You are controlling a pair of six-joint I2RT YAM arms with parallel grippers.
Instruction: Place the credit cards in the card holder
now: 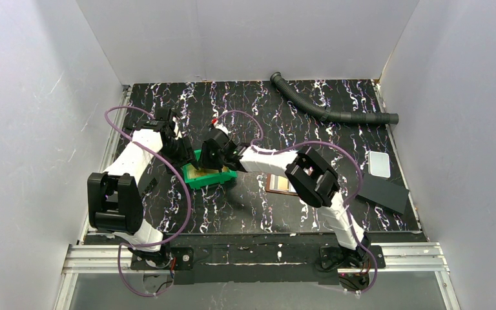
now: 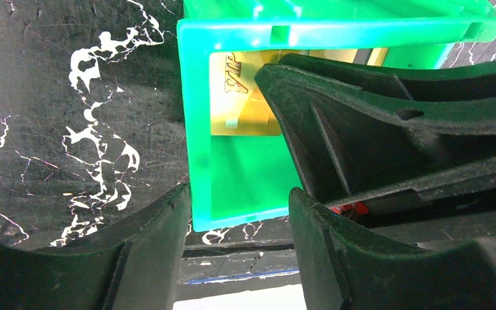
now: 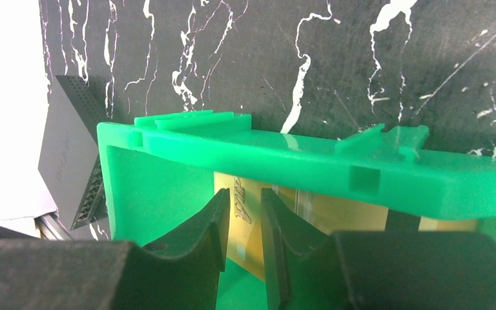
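Observation:
A green open box (image 1: 212, 183) stands on the left half of the table, with several gold and yellowish cards (image 2: 232, 97) lying in it. One card bears a printed black mark. My left gripper is open at a corner of the box; between its fingers show the box's wall and bare green floor. Over the cards is my right gripper, its fingers a little apart, with a gold card (image 3: 248, 210) visible behind the gap and nothing clearly held. Further right lies a brown flat thing (image 1: 275, 184) with pale strips, partly under the right arm; I cannot tell if it is the card holder.
A black corrugated hose (image 1: 336, 116) lies along the back right. At the right edge are a white tray (image 1: 379, 164) and a dark flat panel (image 1: 383, 194). The right gripper crowds the left one over the box. The table's middle back is clear.

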